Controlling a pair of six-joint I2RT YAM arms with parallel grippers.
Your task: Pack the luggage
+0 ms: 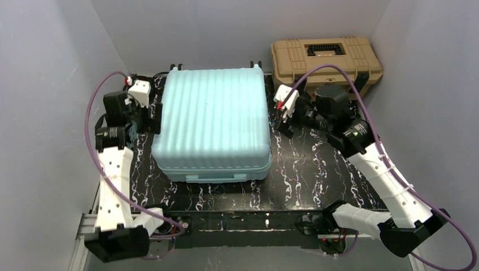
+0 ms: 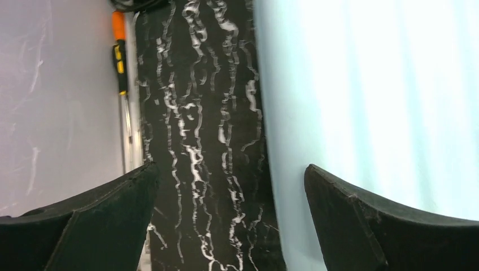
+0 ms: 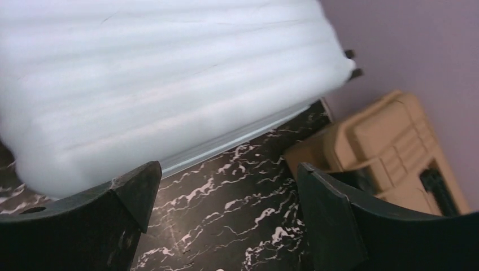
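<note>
A closed light-blue ribbed suitcase (image 1: 210, 118) lies flat in the middle of the black marble board (image 1: 299, 175), its handle side toward the front. My left gripper (image 1: 150, 119) is at its left edge; in the left wrist view the open fingers (image 2: 373, 226) show the suitcase's edge and bare board between and beyond them. My right gripper (image 1: 282, 121) is open just off the suitcase's right side, with marble below it in the right wrist view.
A tan toolbox (image 1: 325, 56) stands at the back right. An orange-handled tool (image 2: 119, 51) lies by the left wall. Grey walls enclose the board. Some bare marble shows at the front and right.
</note>
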